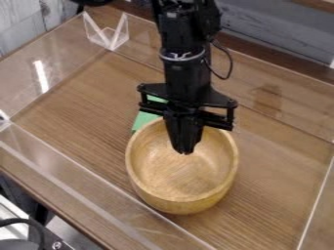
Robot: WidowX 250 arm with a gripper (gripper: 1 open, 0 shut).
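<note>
My black gripper (pixel 185 135) hangs over the back part of a yellow oval bowl (pixel 183 197), pointing down. Its fingertips look shut, with nothing visible between them. Part of a green object (pixel 146 115) lies behind the bowl, largely hidden by the gripper.
The wooden table (pixel 68 117) is mostly clear to the left and right of the bowl. A clear plastic container (pixel 107 29) stands at the back left. A black cable runs at the bottom left corner, and walls edge the table at the back.
</note>
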